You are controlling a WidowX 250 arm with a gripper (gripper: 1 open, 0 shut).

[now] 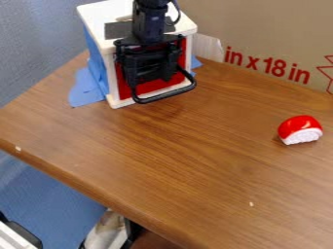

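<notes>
My black gripper (148,51) hangs at the top of the view over a white box (99,14) with a red front (138,91). A black looped frame is in front of the red part; I cannot tell where the gripper ends and that frame begins, or whether the fingers are open or shut. A small red object with a white underside (297,127) lies alone on the wooden table (176,175) at the right.
Blue material (88,89) lies under and beside the box at the back left. A cardboard panel (274,34) stands along the back. The middle and front of the table are clear.
</notes>
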